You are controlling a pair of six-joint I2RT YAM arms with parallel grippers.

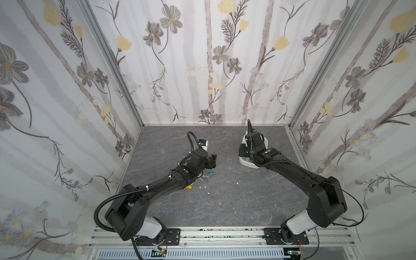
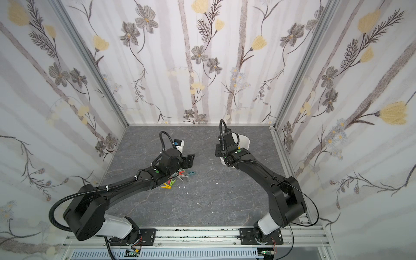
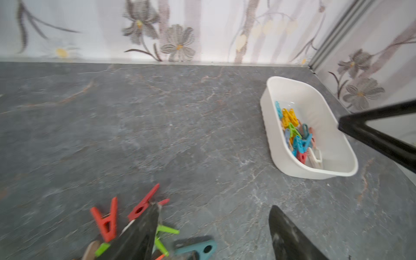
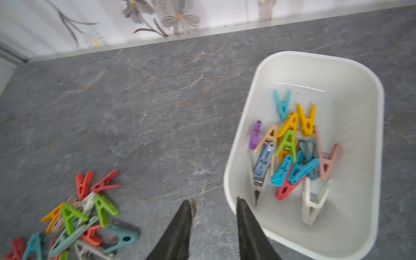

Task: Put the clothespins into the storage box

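A pile of colourful clothespins (image 4: 104, 208) lies on the table left of the white storage box (image 4: 355, 130), which holds several clothespins (image 4: 286, 169). My left gripper is above the pile, open with nothing between its fingers in the left wrist view. My right gripper is at the box's left edge, open, its fingers apart and empty in the right wrist view. In both top views the arms partly hide the pile and the box.
Bare grey table (image 1: 234, 199) lies in front and behind the pile, with small white bits scattered on it. Patterned walls close in the back and both sides.
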